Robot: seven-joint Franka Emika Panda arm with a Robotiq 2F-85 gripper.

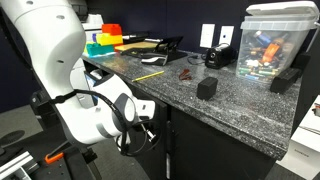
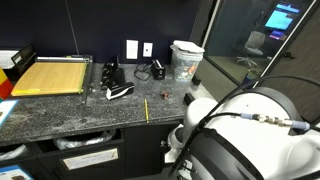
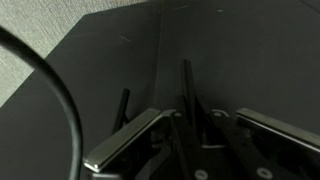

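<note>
Under the counter is a black cabinet front [image 1: 205, 140]. In the wrist view, two dark doors meet at a vertical seam, the left door [image 3: 95, 80] and the right door [image 3: 245, 60]. Slim black handles flank that seam, one left handle [image 3: 122, 107] and one right handle [image 3: 188, 80]. My gripper is shut on the right handle, which runs down between its dark fingers; the grip itself is hard to make out. From outside, the gripper [image 1: 149, 134] is low against the cabinet, partly lost in shadow.
Above the gripper juts the speckled countertop [image 1: 225, 112], bearing a black block [image 1: 207, 88] and a clear plastic bin [image 1: 270, 48]. Left of the arm, a drawer [image 2: 85, 137] stands open. A black cable [image 3: 60, 85] loops through the wrist view.
</note>
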